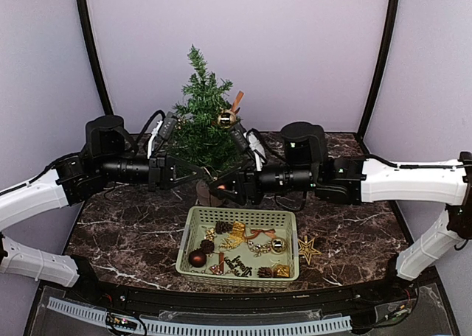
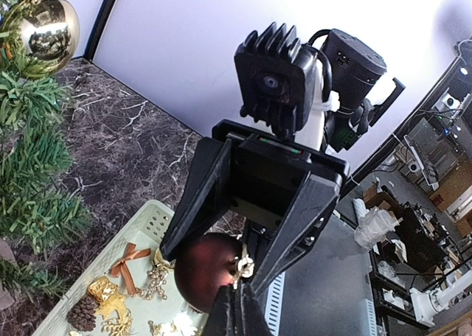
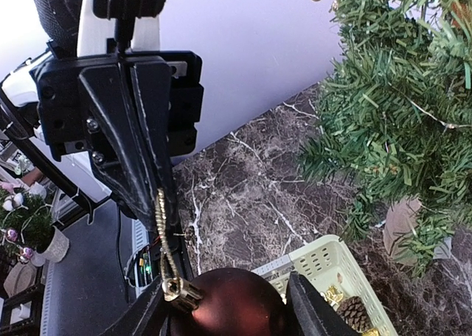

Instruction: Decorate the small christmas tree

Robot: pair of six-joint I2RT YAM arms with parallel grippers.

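The small tree (image 1: 199, 107) stands at the back, a gold bauble (image 1: 226, 118) high on it. My right gripper (image 1: 225, 183) is shut on a dark red bauble (image 3: 228, 306), held in front of the tree. The bauble's gold cord (image 2: 243, 268) reaches to my left gripper (image 1: 199, 172), which faces it from the left and is shut at the cord, as both wrist views show. The tray (image 1: 182, 240) below holds pine cones, baubles, ribbons and other gold ornaments.
A gold star (image 1: 308, 249) lies on the marble table (image 1: 118, 240) right of the tray. Both arms meet over the middle, close above the tray's back edge. Side walls bound the space.
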